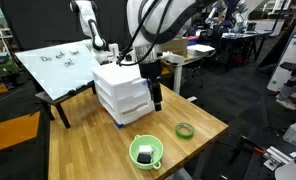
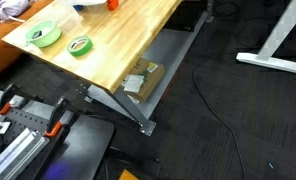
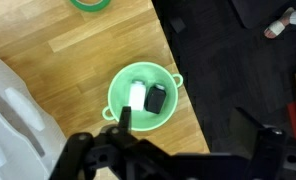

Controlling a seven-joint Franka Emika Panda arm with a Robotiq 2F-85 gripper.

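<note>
A pale green two-handled bowl [image 3: 146,121] rests on the wooden table. Inside it lie a white block [image 3: 137,96] and a black block [image 3: 155,98], side by side. A green tape roll [image 1: 185,136] is on the table to the right of the bowl in exterior view 1; its lower edge also shows at the top of the wrist view. High above the table, my gripper is open, its fingers wide apart at the bottom of the wrist view and nothing between them.
A white drawer unit [image 1: 125,92] stands on the table behind the bowl, its side close by at the left of the wrist view. The table edge runs close to the bowl, with dark floor [image 2: 228,120] beyond. Bare wood [image 1: 83,155] lies left of the bowl.
</note>
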